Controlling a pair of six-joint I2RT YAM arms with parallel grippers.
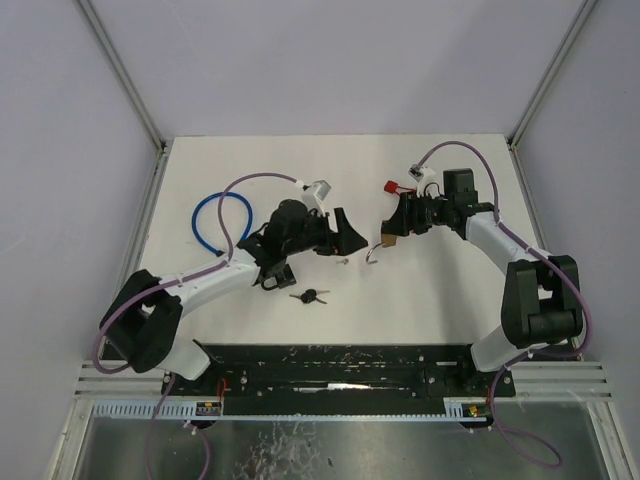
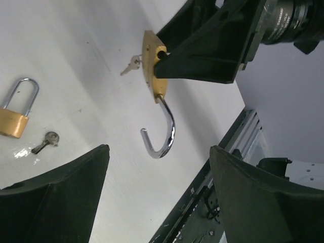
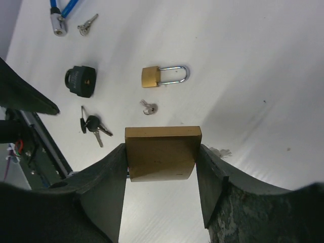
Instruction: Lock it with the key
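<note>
My right gripper point(image 1: 398, 218) is shut on a brass padlock; in the left wrist view its shackle point(image 2: 169, 131) swings open as a hook below the body, and a silver key point(image 2: 131, 66) shows beside the body, whether inserted or behind it I cannot tell. My left gripper, part open and empty, faces that shackle from the left. A second padlock point(image 3: 151, 76) lies on the table with its shackle up the long way, with small keys point(image 3: 150, 109) near it.
A black lock point(image 3: 80, 81), a bunch of dark keys point(image 3: 93, 124) and a blue cable lock point(image 1: 200, 230) lie to the left. A red object point(image 1: 392, 187) lies at the back. The table front is largely clear.
</note>
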